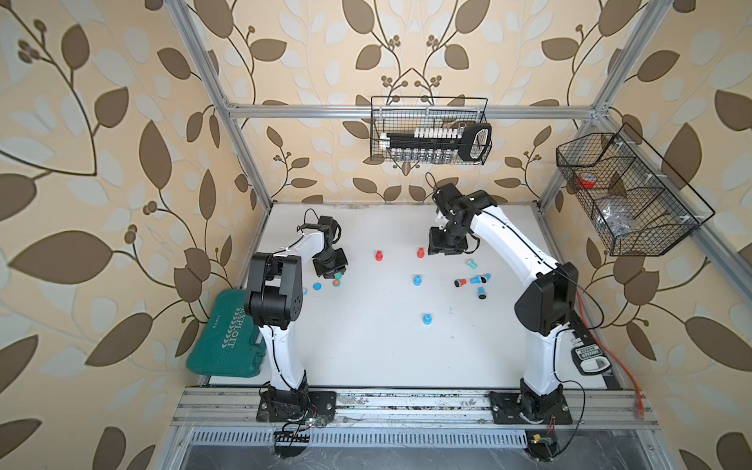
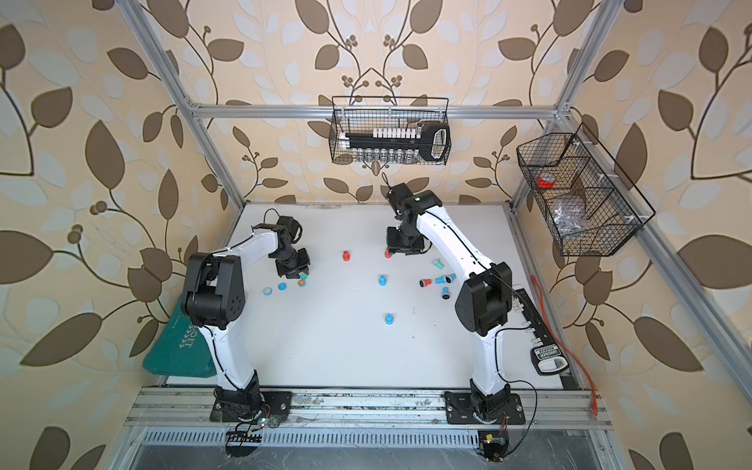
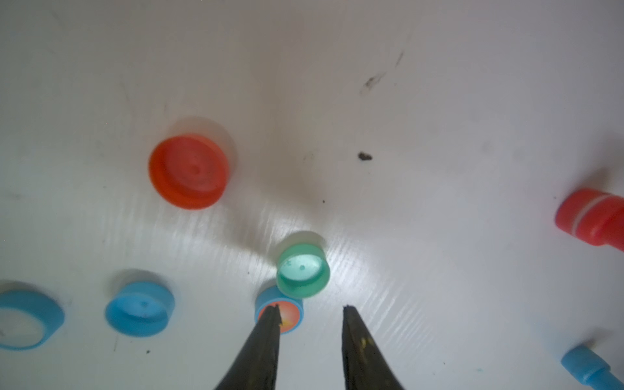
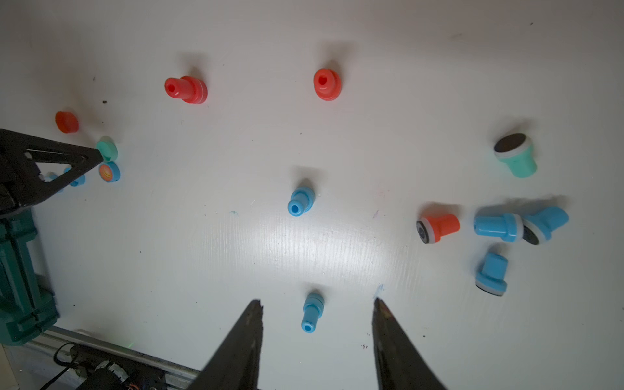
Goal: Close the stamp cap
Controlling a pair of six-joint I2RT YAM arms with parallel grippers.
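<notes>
Several loose caps lie on the left of the table: a red cap, a green cap, a blue cap, a cap with a blue rim and orange inside, and a pale blue-rimmed one. My left gripper hangs over them, part open, nothing between its fingers. Out at the right, uncapped stamps lie on their sides: green, red and several blue ones. My right gripper is high above the back of the table, open and empty.
Two red stamps and two blue stamps stand upright mid-table, spaced apart. A green case sits at the left edge. A black device lies at the right edge. The front middle is mostly clear.
</notes>
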